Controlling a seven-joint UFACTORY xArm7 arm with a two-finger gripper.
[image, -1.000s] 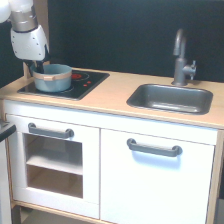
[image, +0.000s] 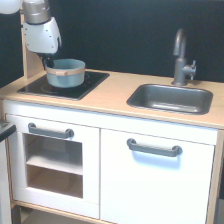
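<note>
A blue-grey pot (image: 66, 78) is upright on the black stovetop (image: 38, 87) at the left of the toy kitchen's counter. The white arm comes down from the upper left, and its dark gripper (image: 48, 62) is at the pot's left rim, touching it or very close to it. The fingers are small and dark against the dark wall, so I cannot tell whether they are open or shut, or whether they grasp the pot. Part of the stovetop is hidden beneath the pot.
A metal sink (image: 170, 98) with a grey faucet (image: 181, 60) is set into the right of the wooden counter (image: 118, 92). The counter is bare between stovetop and sink. Below are white cabinet doors with dark handles (image: 154, 148).
The pot has shifted to the right and slightly toward the back across the stovetop. My arm and gripper have moved the same way, staying at its left side.
</note>
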